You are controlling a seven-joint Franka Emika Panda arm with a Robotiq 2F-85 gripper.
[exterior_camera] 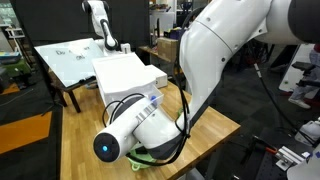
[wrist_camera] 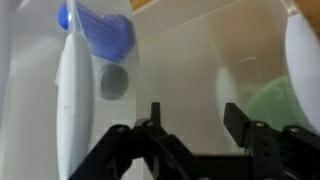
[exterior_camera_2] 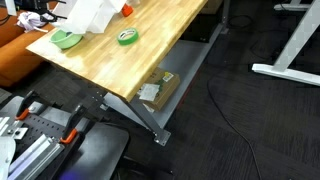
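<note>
My gripper stands open in the wrist view, with its two dark fingertips apart and nothing held between them. It is over a pale, box-like interior. A blue ribbed object [wrist_camera: 106, 34] lies to the upper left, beside a white flap [wrist_camera: 75, 100]. At the right edge, a green rounded thing [wrist_camera: 278, 108] shows partly behind another white flap [wrist_camera: 304, 65]. Exterior view 1 has the white box [exterior_camera: 128, 78] on the wooden table behind my arm, which hides the fingers there. In exterior view 2, a green bowl [exterior_camera_2: 66, 39] sits beside the white box flaps [exterior_camera_2: 92, 14].
A green ring-shaped roll [exterior_camera_2: 128, 36] lies on the wooden table [exterior_camera_2: 150, 60] near its edge, and a small orange object [exterior_camera_2: 127, 10] stands farther back. Bare tabletop surrounds the roll. Below, a cardboard box [exterior_camera_2: 158, 90] rests on a lower shelf.
</note>
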